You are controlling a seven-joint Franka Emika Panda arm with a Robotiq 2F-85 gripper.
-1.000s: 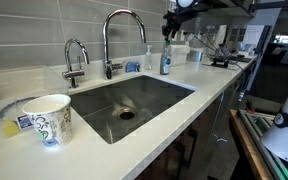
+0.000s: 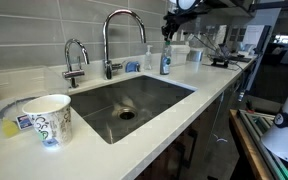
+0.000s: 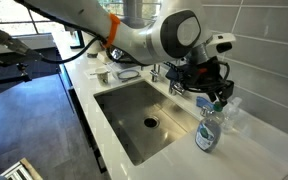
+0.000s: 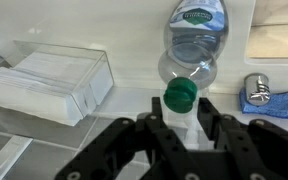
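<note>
A clear bottle (image 3: pixel 206 133) with a green cap (image 4: pixel 180 95) and a label stands upright on the counter to the right of the sink. My gripper (image 3: pixel 220 100) is right at the top of this bottle, pointing down. In the wrist view, dark fingers (image 4: pixel 149 130) spread at the lower edge, with the green cap just ahead of the gap between them. Whether either finger touches the cap cannot be made out. From exterior view 1, the bottle (image 2: pixel 165 63) appears far down the counter, below my gripper (image 2: pixel 170 34).
The steel sink (image 2: pixel 134 108) with its tall faucet (image 2: pixel 107 45) lies beside the bottle. A soap dispenser (image 2: pixel 148 58) and a blue cloth (image 4: pixel 274 104) are near the wall. A patterned cup (image 2: pixel 50 120) stands at the counter's other end.
</note>
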